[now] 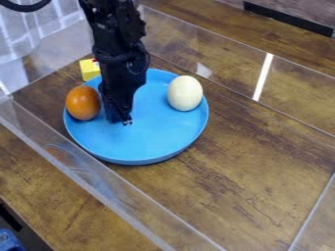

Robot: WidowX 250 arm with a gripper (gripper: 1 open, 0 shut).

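Note:
My black gripper (120, 116) reaches down over the left half of a blue plate (155, 141), low and just right of an orange object (82, 102) at the plate's left edge. It looks shut, with nothing visible between its fingers, though the dark tips are hard to make out. A round white object (185, 92) rests on the plate's right side.
A yellow object (89, 68) sits behind the plate at the upper left, partly hidden by the arm. Clear plastic edging runs along the left and lower left. The wooden surface (249, 167) to the right is clear.

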